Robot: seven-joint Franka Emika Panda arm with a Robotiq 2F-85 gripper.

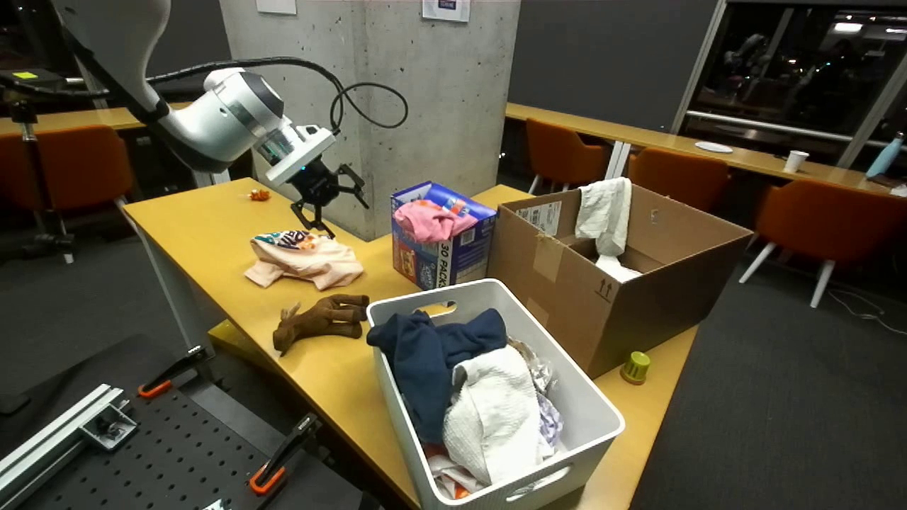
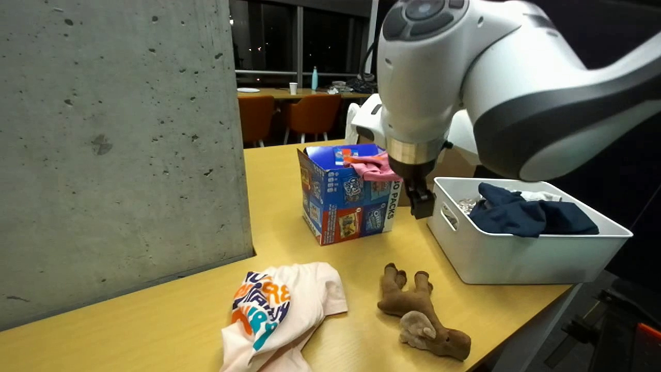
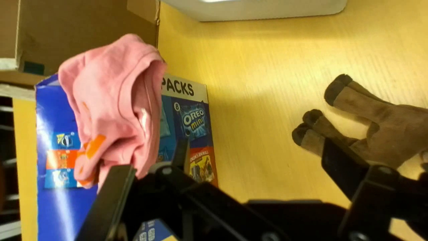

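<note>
My gripper (image 1: 344, 219) hangs above the table behind the peach shirt, its fingers spread wide and nothing between them. In the wrist view one finger (image 3: 116, 201) overlaps the snack box and the other points toward the plush animal. The peach shirt (image 1: 310, 260) with coloured lettering lies crumpled on the table. Nearer the front edge a brown plush animal (image 2: 409, 307) rests on its side. A pink cloth (image 3: 116, 104) drapes over the top of the blue snack box (image 2: 353, 211). The white bin (image 1: 605, 425) holds a navy cloth (image 1: 438, 348) and a white towel (image 1: 497, 416).
A large cardboard box (image 1: 553, 280) stands behind the bin, with a white cloth (image 1: 605, 212) over its edge. A green cup (image 1: 635, 367) sits near the table's right edge. The concrete pillar (image 2: 117, 155) borders the table. Bare table lies between snack box and plush animal.
</note>
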